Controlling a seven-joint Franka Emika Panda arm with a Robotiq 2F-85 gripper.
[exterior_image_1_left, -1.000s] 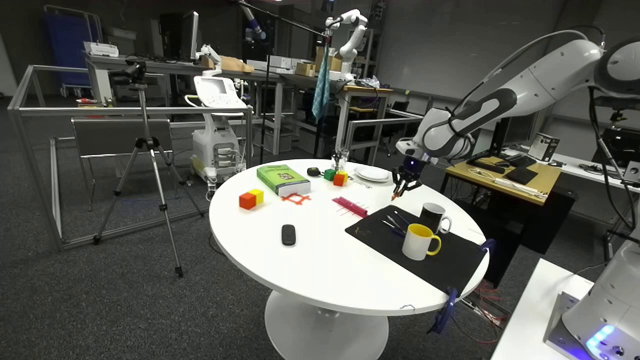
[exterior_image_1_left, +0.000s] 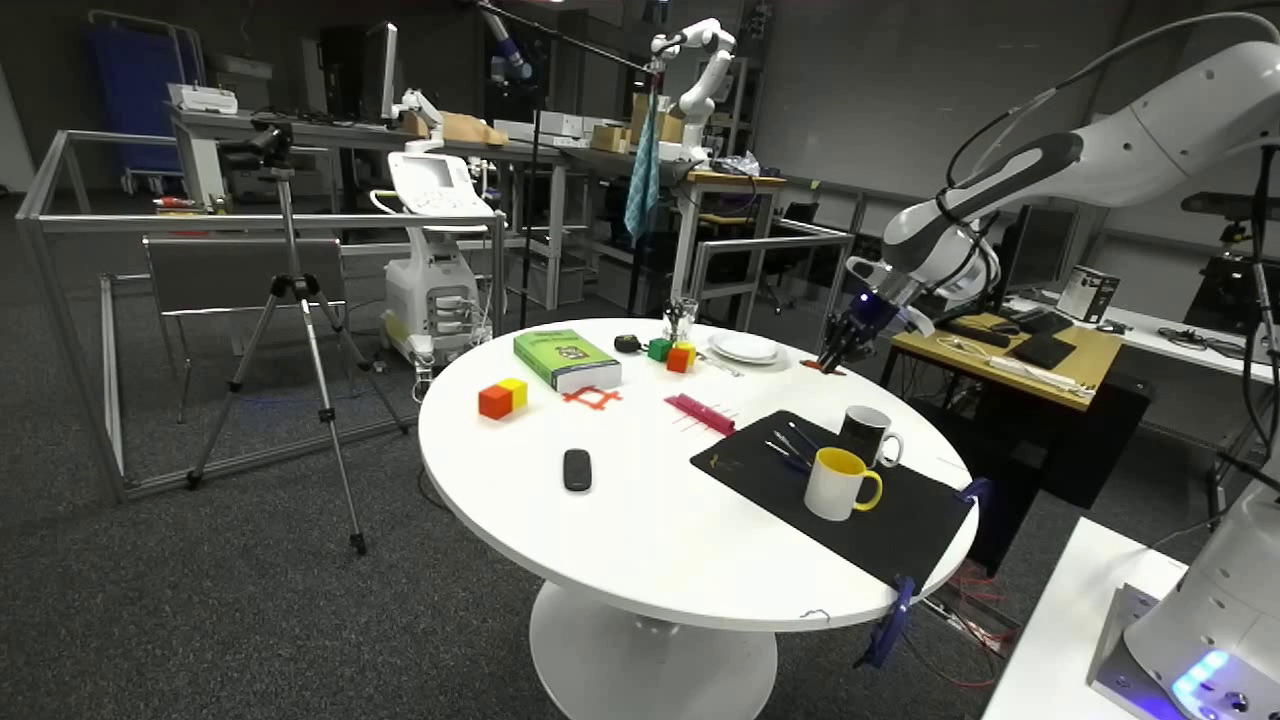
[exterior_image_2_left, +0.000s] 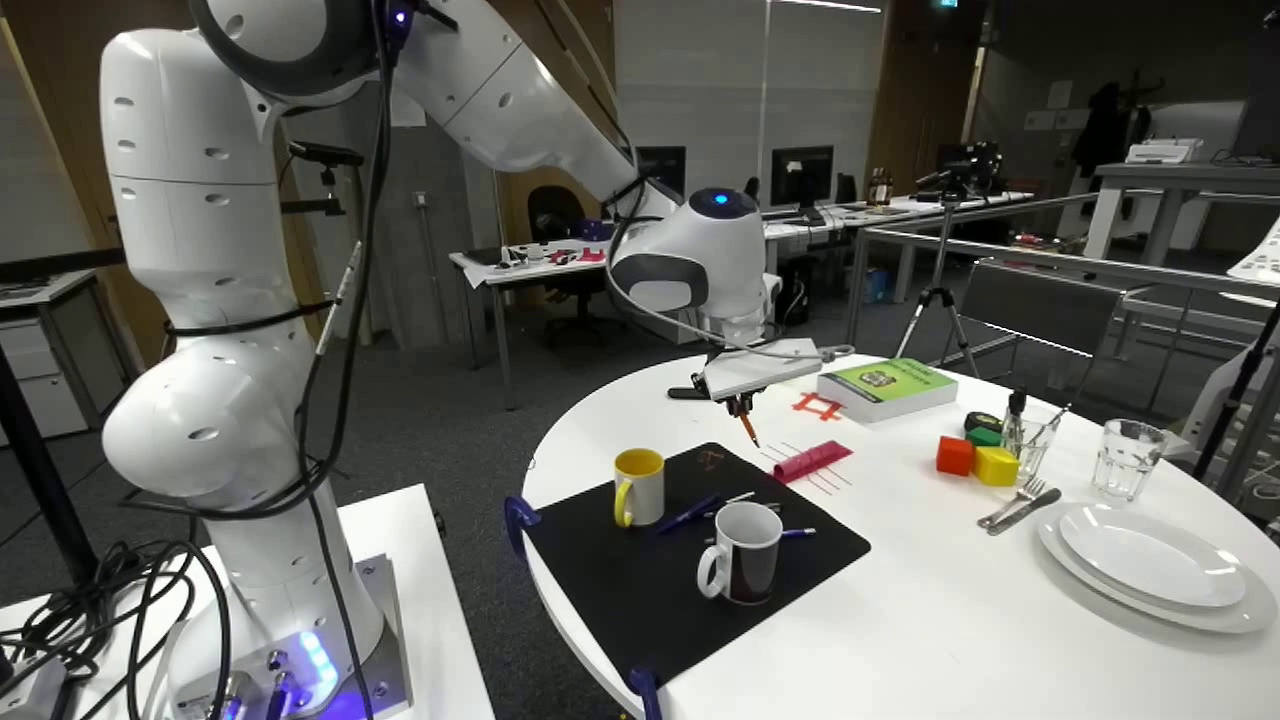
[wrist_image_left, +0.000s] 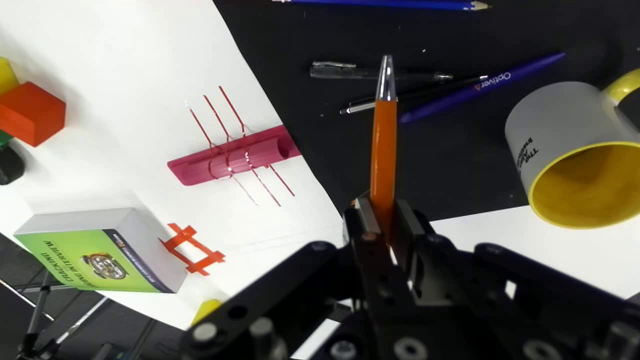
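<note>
An orange pen (wrist_image_left: 384, 150) with a silver tip is held between the fingers of my gripper, which is shut on it. In exterior view 2 the pen (exterior_image_2_left: 750, 428) slants tip-down from the gripper (exterior_image_2_left: 741, 404), above the table and apart from it. The wrist view has the tip reaching out over the black mat (wrist_image_left: 384, 174). Lying on that mat are a purple pen (wrist_image_left: 480, 89), a clear pen (wrist_image_left: 345, 72) and a blue pencil (wrist_image_left: 384, 4). A pink-red rolled holder (wrist_image_left: 240, 157) with thin red strips rests at the mat's edge.
Two mugs stand on the mat, one yellow inside (exterior_image_2_left: 638, 487) and one black and white (exterior_image_2_left: 739, 552). The green book (exterior_image_2_left: 885, 384), coloured cubes (exterior_image_2_left: 955, 455), glasses and stacked plates (exterior_image_2_left: 1152, 558) occupy the far and right sides.
In exterior view 1 my arm and gripper have shifted to the right, and the wrist's tilt has changed. The table objects look unmoved.
</note>
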